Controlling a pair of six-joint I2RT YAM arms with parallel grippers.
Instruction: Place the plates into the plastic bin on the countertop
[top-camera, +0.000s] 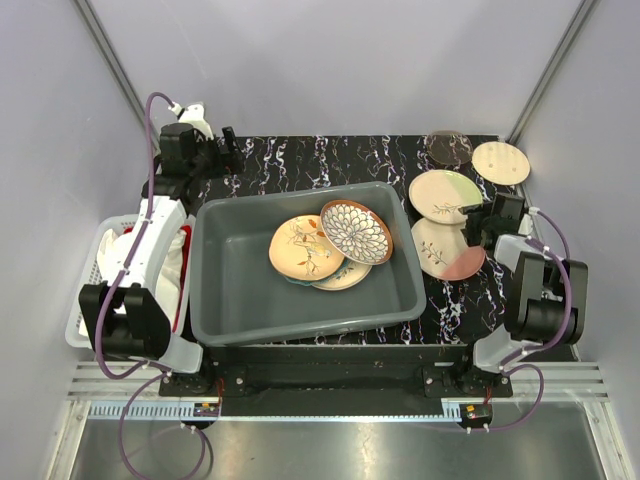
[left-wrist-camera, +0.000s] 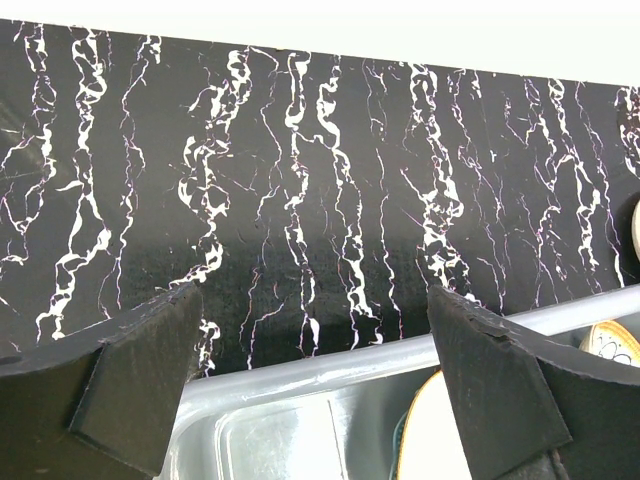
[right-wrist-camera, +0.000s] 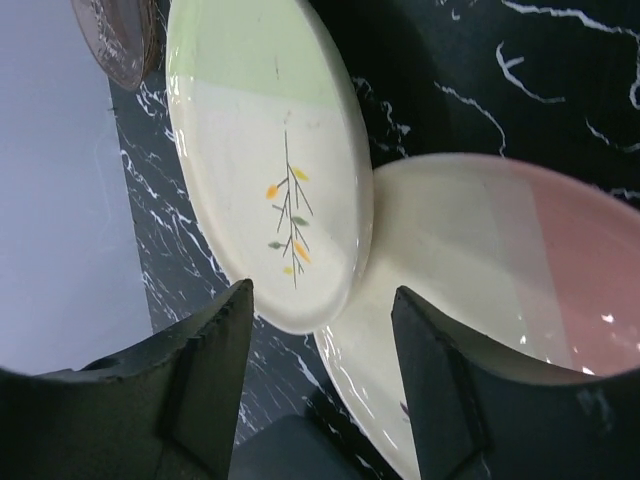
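Note:
The grey bin holds several plates, a beige one and a flower-patterned one among them. Right of it, a green-and-cream plate overlaps a pink-and-cream plate. My right gripper is open at the near rim of the green plate, nothing held. Two smaller plates, brown and dotted, lie at the back right. My left gripper stands open and empty above the countertop by the bin's back-left.
A white basket with cloth sits left of the bin. The marble countertop is clear behind the bin. Walls bound both sides.

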